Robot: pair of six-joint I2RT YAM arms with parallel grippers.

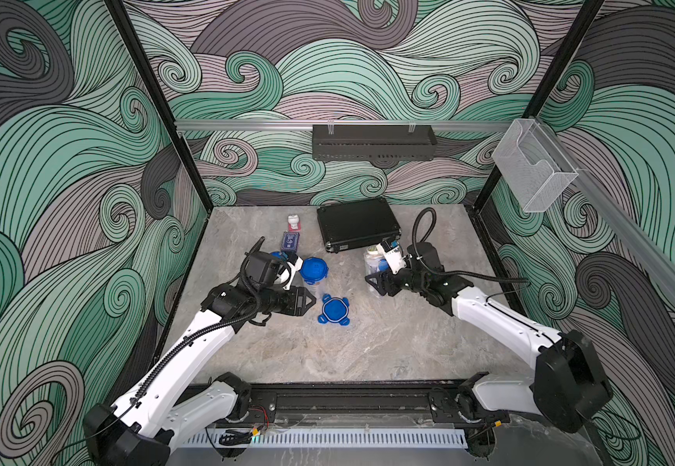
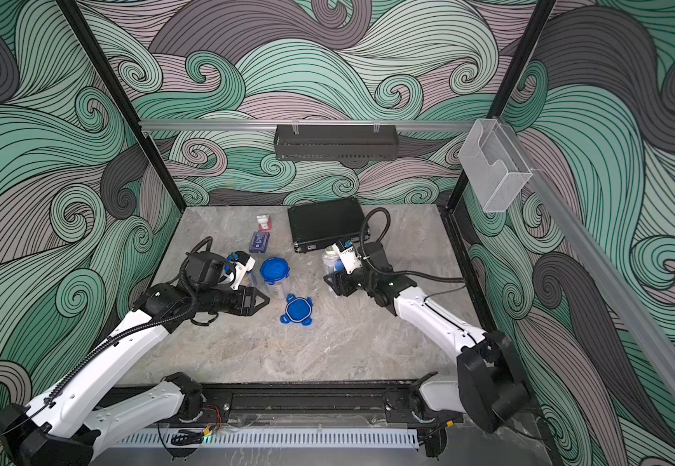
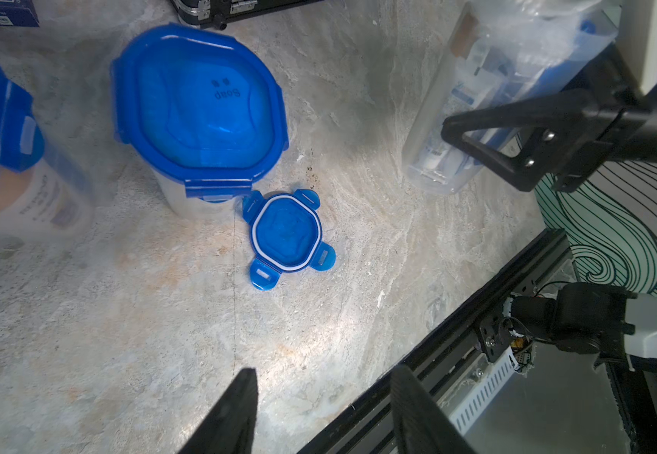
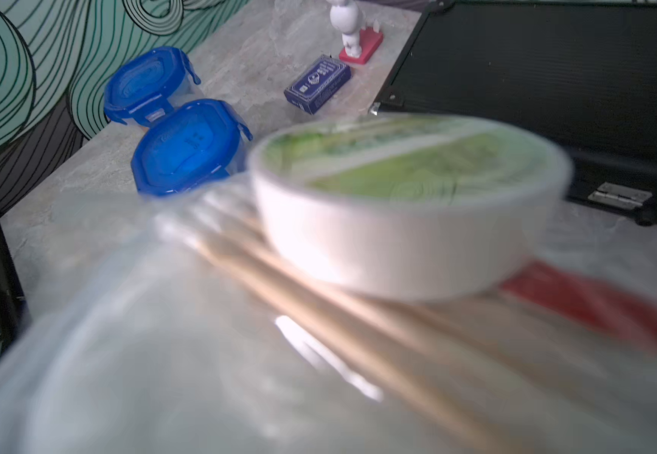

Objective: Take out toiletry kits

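In the left wrist view my right gripper (image 1: 381,282) is shut on a clear container (image 3: 445,125) without a lid, held tilted above the table. A white tub with a green top (image 4: 411,234), wooden sticks (image 4: 328,317) and something red show inside it, blurred, in the right wrist view. A loose blue lid (image 3: 288,232) lies flat on the table with its clips spread. Two more containers stand lidded: the Soap one (image 3: 203,106) and another (image 3: 10,174) to its left. My left gripper is open over the table's front, nothing between its fingers.
A black case (image 1: 358,223) lies shut at the back. Left of it are a small dark blue box (image 1: 290,241) and a white figure on a red base (image 1: 293,222). The front and right of the table are clear.
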